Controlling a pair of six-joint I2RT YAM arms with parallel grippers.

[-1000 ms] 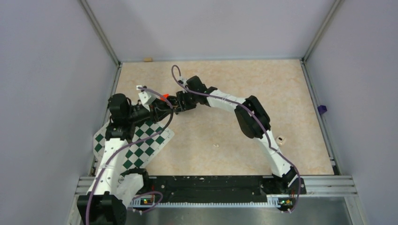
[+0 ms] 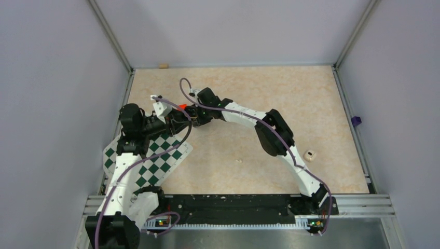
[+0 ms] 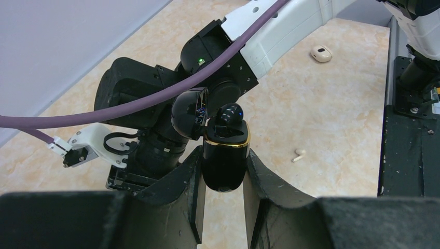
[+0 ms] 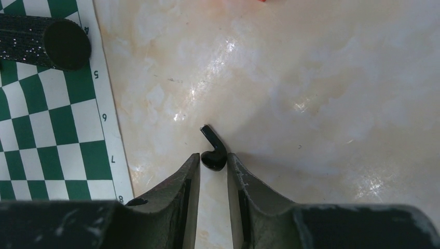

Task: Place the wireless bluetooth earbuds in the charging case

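My left gripper is shut on the black charging case (image 3: 223,161), held upright with its lid (image 3: 187,116) open and a dark rounded earbud top showing in it. In the right wrist view a black earbud (image 4: 214,158) lies on the table, stem pointing up the frame, at the fingertips of my right gripper, which is part open around its round end. The top view mostly hides both grippers' tips.
A checkered board (image 2: 155,168) with a black cylinder (image 4: 31,41) lies left. A white case (image 2: 310,155) and a white earbud (image 2: 239,161) lie on the open right part of the table (image 2: 280,88). Something red (image 2: 181,106) sits behind the arms.
The right arm has moved left and slightly toward the front in the top view. The left arm looks unchanged.
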